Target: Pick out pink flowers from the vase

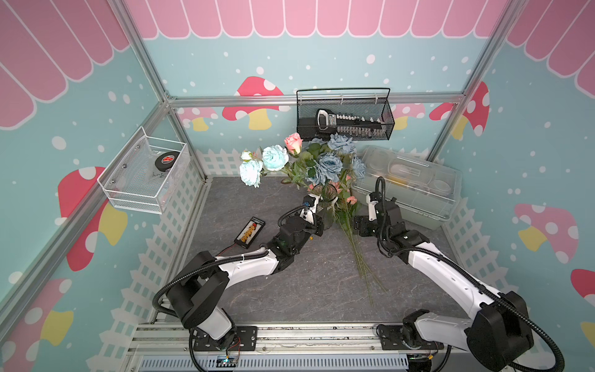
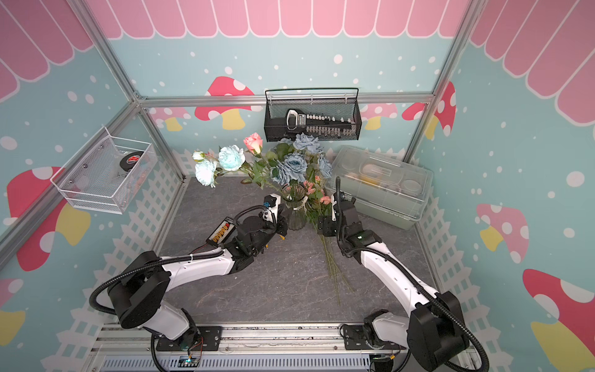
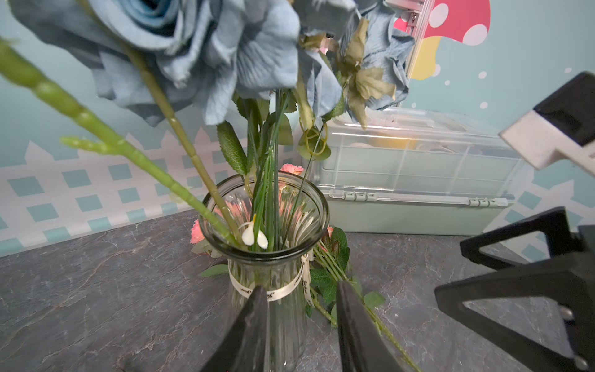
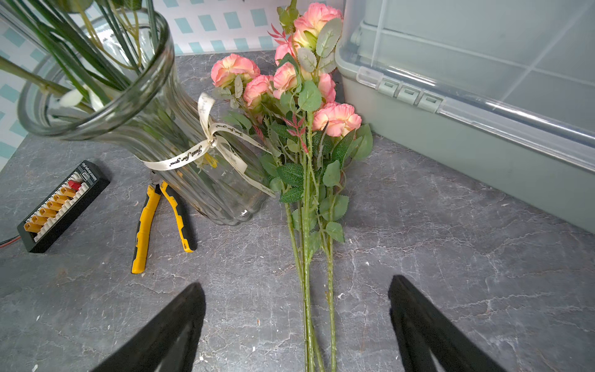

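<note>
The glass vase (image 3: 279, 322) holds blue roses (image 1: 329, 164), pale blue flowers and a single pink rose (image 1: 293, 142) high at the back. Beside it, several pink roses (image 4: 334, 119) lie on the table, stems pointing toward the front. My left gripper is low at the vase's near left; its fingertips show a narrow gap in front of the glass, and whether anything sits between them is unclear. My right gripper stands open above the loose stems, right of the vase, with nothing held.
A lidded clear box (image 1: 409, 186) fills the back right. Yellow-handled pliers (image 4: 145, 229) and a black connector board (image 4: 65, 204) lie left of the vase. Wire baskets (image 1: 344, 114) hang on the walls. The front of the table is mostly clear.
</note>
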